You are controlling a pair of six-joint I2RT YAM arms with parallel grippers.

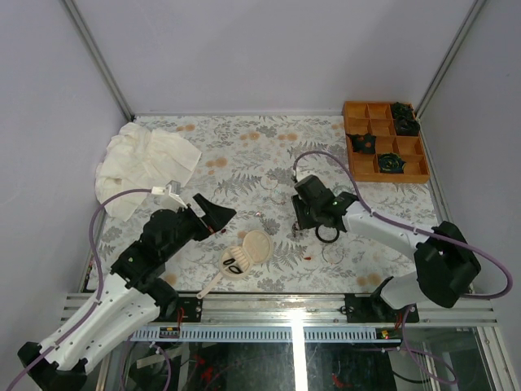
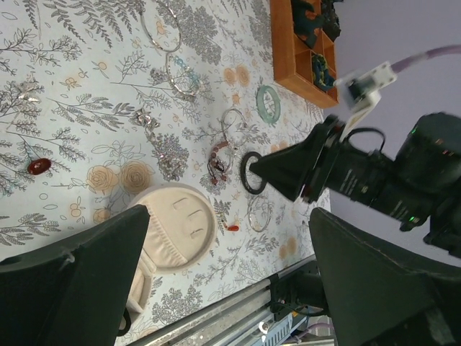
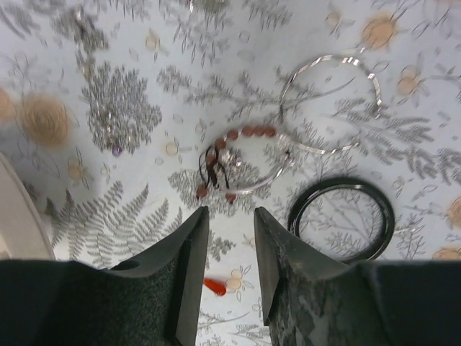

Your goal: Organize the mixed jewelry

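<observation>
My right gripper is open and empty, its fingertips just below a bracelet with red-brown beads (image 3: 248, 132). Beside it on the right lies a black bangle (image 3: 391, 216); a thin silver bangle (image 3: 377, 94) is farther up. Below shows a small red piece (image 3: 215, 286). Over the table's left part, my left gripper stands wide open with nothing in it. The cream jewelry box (image 2: 209, 241) lies beneath, lid open, two black items (image 1: 230, 261) on it. A green bangle (image 2: 260, 101) and a dark red stone (image 2: 39, 166) rest on the cloth.
At the back right stands a wooden compartment tray (image 1: 428, 169) with dark green pouches (image 1: 391, 163) in some sections. A crumpled white cloth (image 1: 146, 167) lies at the back left. The back middle of the table is largely clear.
</observation>
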